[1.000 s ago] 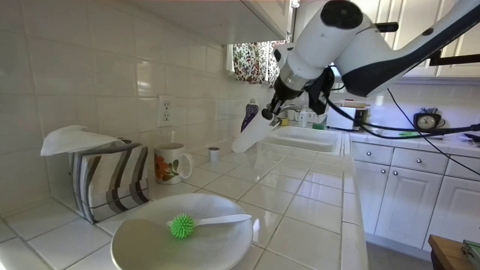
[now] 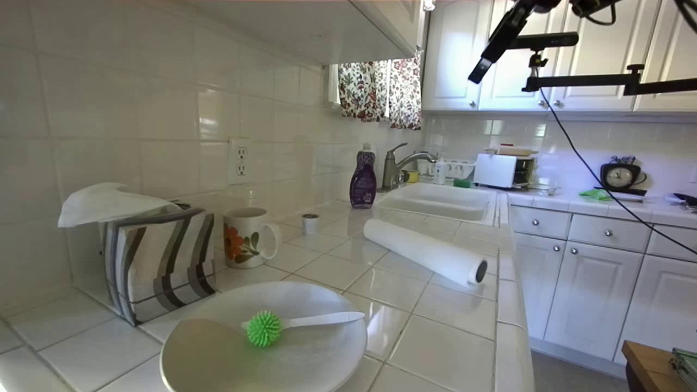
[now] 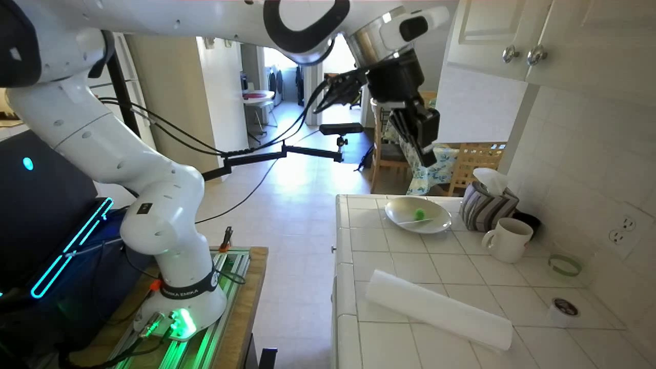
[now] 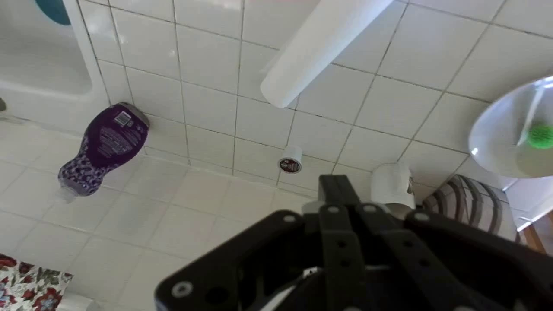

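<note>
A long white roll [image 2: 428, 251] lies on its side on the tiled counter, slanting across it, with a dark hollow at one end. In the wrist view the roll [image 4: 324, 52] is at the top, well away from the fingers. My gripper [image 3: 425, 161] hangs high above the counter, over the area near the white bowl [image 3: 403, 212]. Seen from the wrist, the two dark fingers of the gripper are shut together, and nothing shows between them. A green-headed brush [image 2: 264, 329] with a white handle rests in the bowl.
Along the wall stand a striped tissue box [image 2: 160, 261], a flowered mug [image 2: 245, 238], a small white tub [image 2: 310, 224] and a purple soap bottle [image 2: 363, 179]. The sink [image 2: 434, 209] lies beyond the roll. Upper cabinets [image 3: 578, 49] overhang the counter.
A second ago the gripper was low near the sink with the roll hanging tilted at its fingers. Now the roll lies on the counter, and the arm has risen away from it.
</note>
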